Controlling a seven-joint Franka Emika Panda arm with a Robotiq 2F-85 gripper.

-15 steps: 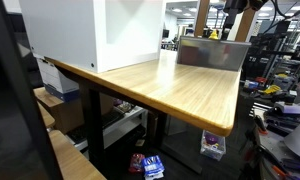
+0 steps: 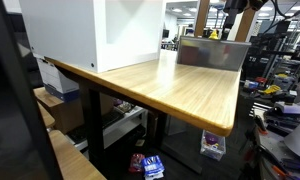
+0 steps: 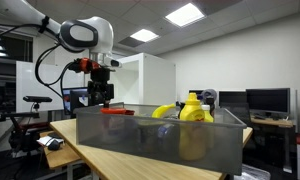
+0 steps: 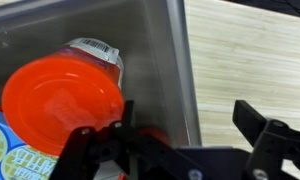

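In the wrist view my gripper is open, its two fingers wide apart on either side of the grey bin's wall (image 4: 175, 70). An orange round-topped object (image 4: 62, 103) lies inside the bin, close beside the left finger; a clear part with a printed label (image 4: 98, 48) shows at its edge. Under the right finger is bare wooden tabletop. From the second exterior view, the gripper (image 3: 98, 84) hangs above the left end of the bin (image 3: 175, 148), near a red-orange object (image 3: 118, 112) at the rim. Whether the fingers touch anything cannot be told.
A yellow object (image 3: 195, 108) sticks up out of the bin. Beside the orange object lies a blue-and-green patterned thing (image 4: 12, 152), and something red (image 4: 150, 135) sits low near the wall. The tabletop (image 2: 155, 80) is clear between the bin and a white box (image 2: 110, 35).
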